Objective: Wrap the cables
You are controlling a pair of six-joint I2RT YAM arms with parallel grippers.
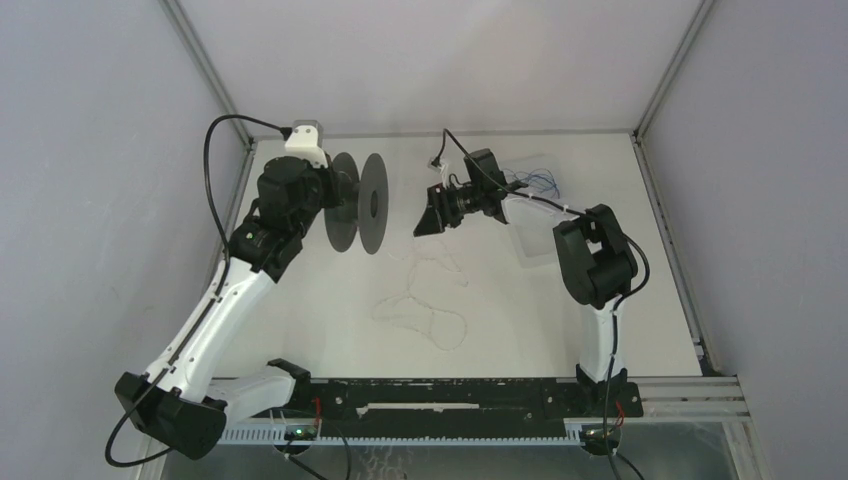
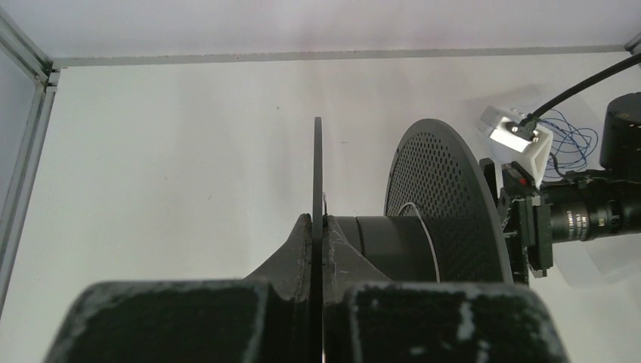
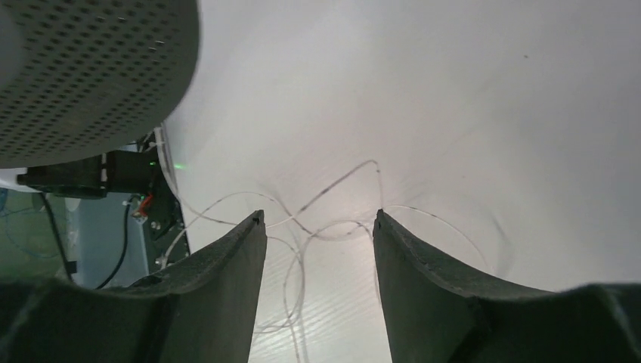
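A black spool point(image 1: 373, 204) with two thin, perforated discs hangs on the left side. In the left wrist view, one disc appears edge-on between the fingertips of my left gripper, shut on it. The other disc point(image 2: 446, 189) faces away to the right, and a pale strand point(image 2: 429, 240) loops near the hub point(image 2: 385, 236). My right gripper is open, with nothing held between its fingers; in the top view it sits right of the spool. A thin pale cable point(image 1: 463, 330) lies in loose loops on the white table, and some of it point(image 3: 332, 227) shows past those fingers.
A clear tray point(image 1: 535, 250) stands back right, partly under the right arm, with blue wires point(image 1: 540, 180) at its far end. The table's front right point(image 1: 530, 340) is bare. Low walls close off the sides and back.
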